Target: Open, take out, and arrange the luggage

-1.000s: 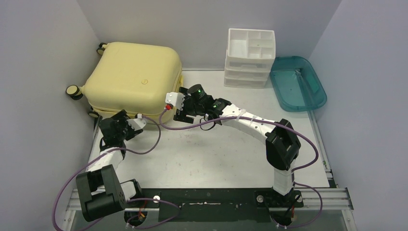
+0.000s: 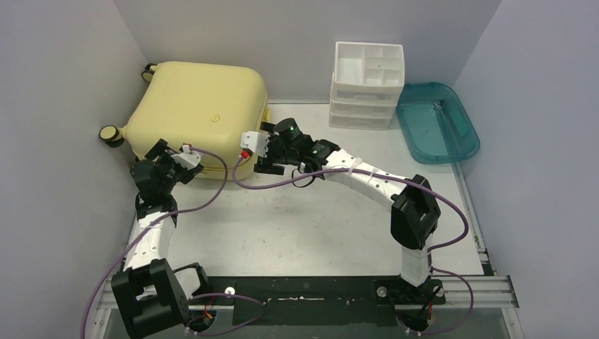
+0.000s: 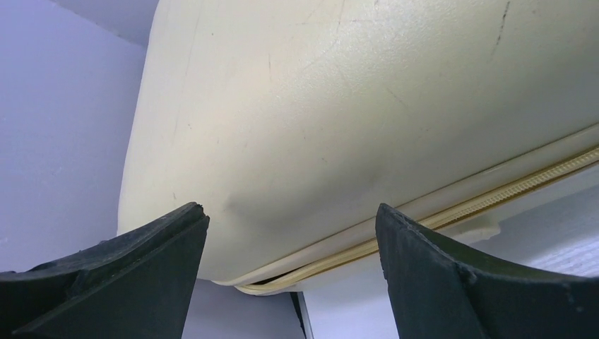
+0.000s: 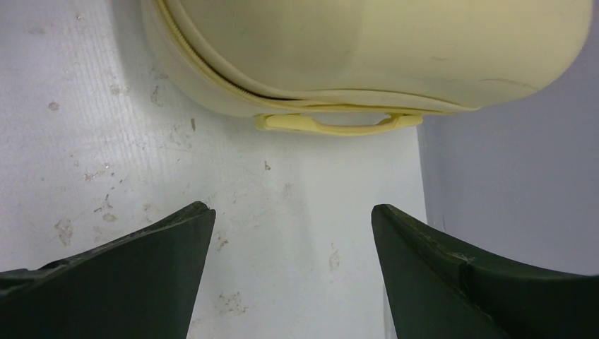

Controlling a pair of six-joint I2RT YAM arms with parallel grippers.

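Note:
A pale yellow suitcase lies flat at the back left, wheels toward the left wall. Its zipper seam runs along the side, with a dark gap near one end in the left wrist view. My left gripper is at the front left corner, its fingers apart over the shell and nothing between them. Off the suitcase's right front corner is my right gripper, open over bare table. A yellow carry handle on the suitcase's side shows ahead of it.
A white drawer unit stands at the back, with a teal bin to its right. The table's middle and front are clear. Purple cables loop along both arms.
My left gripper has moved back and left, up over the suitcase's front edge. The right gripper has shifted slightly toward the back. The suitcase has hardly moved.

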